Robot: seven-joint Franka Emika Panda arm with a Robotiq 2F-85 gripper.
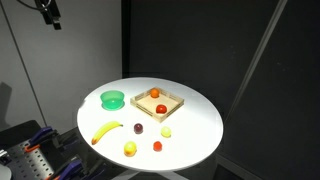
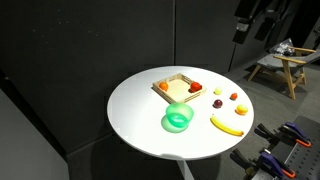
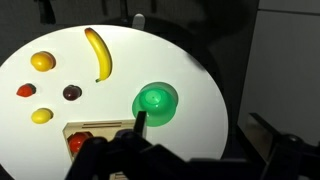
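Note:
High above the table, my gripper stands open, its fingers wide apart with nothing between them; exterior view 1 puts it at the upper left. Beneath it on the white round table (image 1: 195, 118) sits a green bowl (image 3: 158, 101), which looks empty. A shallow wooden box (image 1: 172, 107) holds an orange (image 1: 154, 93) and a red tomato (image 1: 161, 109); the wrist view shows the box partly hidden behind the gripper. Loose on the table lie a yellow banana (image 3: 98, 52), a dark plum (image 3: 71, 93), a yellow lemon (image 3: 41, 116), an orange-yellow fruit (image 3: 42, 61) and a small red strawberry (image 3: 26, 90).
A wooden chair (image 2: 289, 52) stands off to the right in exterior view 2. Dark curtains (image 1: 195, 40) and a grey wall (image 1: 80, 50) surround the table. Bare tabletop lies to the left of the bowl in exterior view 2.

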